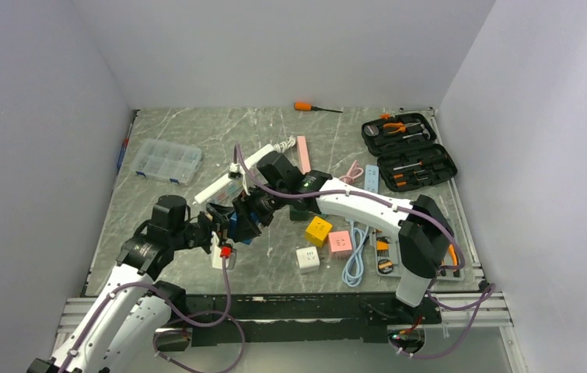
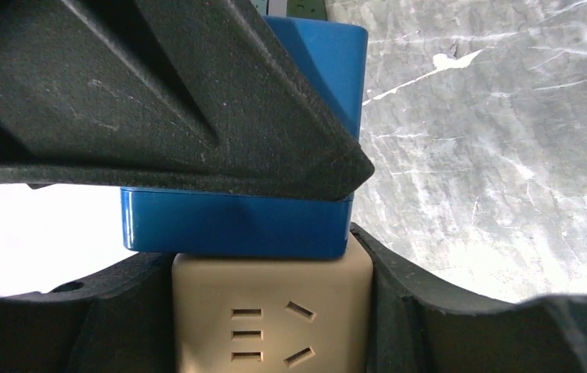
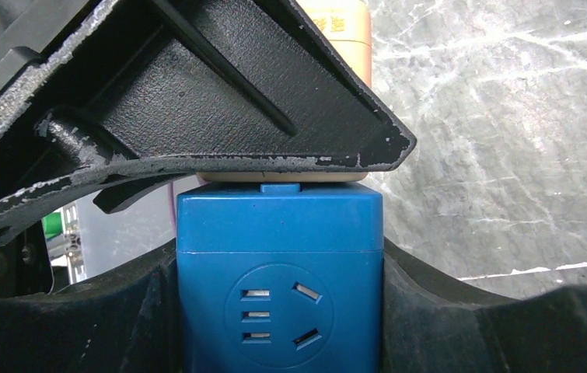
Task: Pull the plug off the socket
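Note:
A blue socket cube [image 3: 278,225] and a beige socket block [image 2: 274,272] are held face to face above the table. In the right wrist view my right gripper is shut on the blue cube, with fingers pressed against both sides. My left gripper straddles the beige block, fingers close along both its sides; whether they clamp it cannot be told. The other arm's black finger crosses the upper part of each wrist view. From the top view, the blue cube [image 1: 242,228] shows between the grippers, while the beige block is mostly hidden.
On the table lie a white power strip [image 1: 213,189], a yellow cube [image 1: 318,231], a pink cube [image 1: 340,244] and a white cube [image 1: 308,259]. A clear organizer box [image 1: 167,159] sits at the back left, an opened black tool case [image 1: 417,167] at the right.

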